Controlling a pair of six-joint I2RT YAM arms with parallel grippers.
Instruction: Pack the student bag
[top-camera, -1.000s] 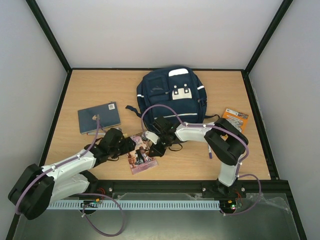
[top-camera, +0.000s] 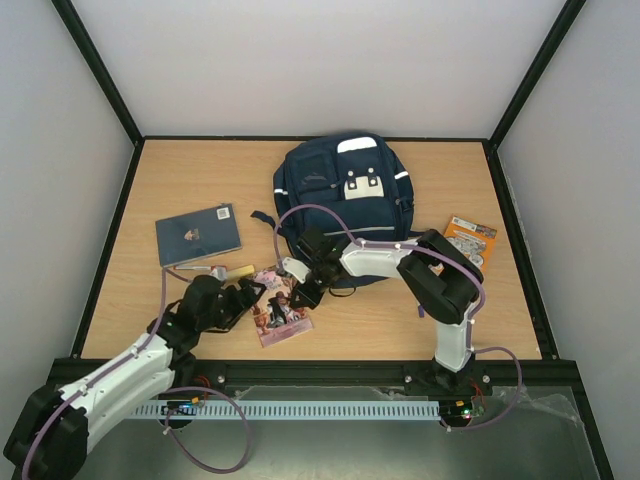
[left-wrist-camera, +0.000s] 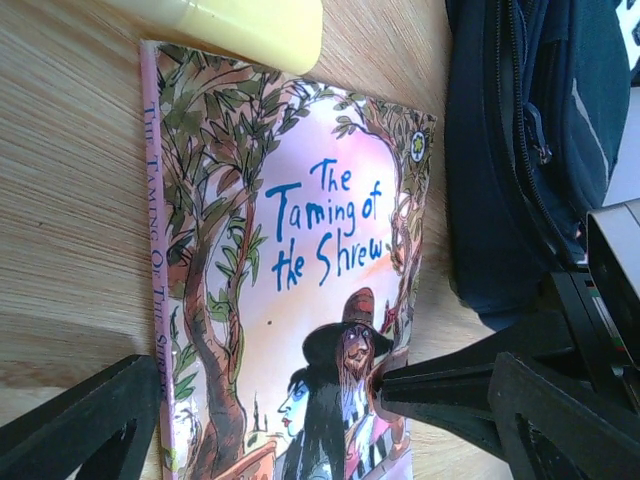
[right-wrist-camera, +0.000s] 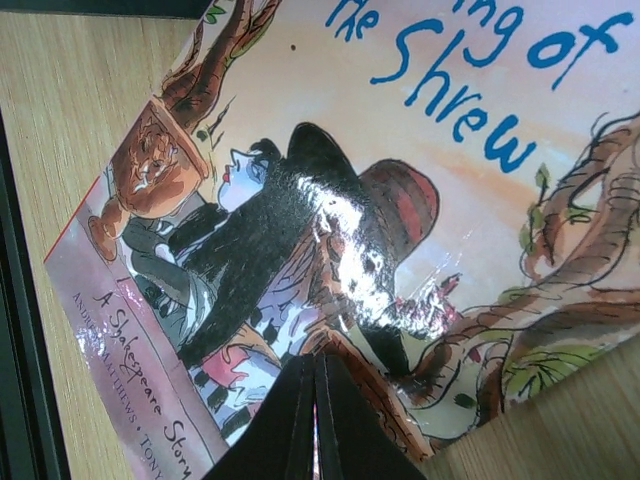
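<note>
"The Taming of the Shrew" book (top-camera: 278, 312) lies flat on the table, in front of the dark blue backpack (top-camera: 345, 185). My left gripper is open above it; one finger (left-wrist-camera: 95, 425) shows near the book's spine, the other (left-wrist-camera: 570, 425) beyond its opposite edge, with no grip visible. My right gripper is shut, its fingertips together over the lower part of the cover with nothing seen between them. In the left wrist view the right gripper's dark fingers (left-wrist-camera: 450, 390) reach the cover's right edge. Whether they press on it I cannot tell.
A yellow cylinder (left-wrist-camera: 260, 28) lies against the book's far edge. The dark blue notebook (top-camera: 195, 238) is at the left, an orange book (top-camera: 468, 240) at the right behind my right arm. The table between backpack and right front corner is mostly clear.
My left gripper has shifted left and turned, so the book now appears tilted between its fingers. The book has barely moved.
</note>
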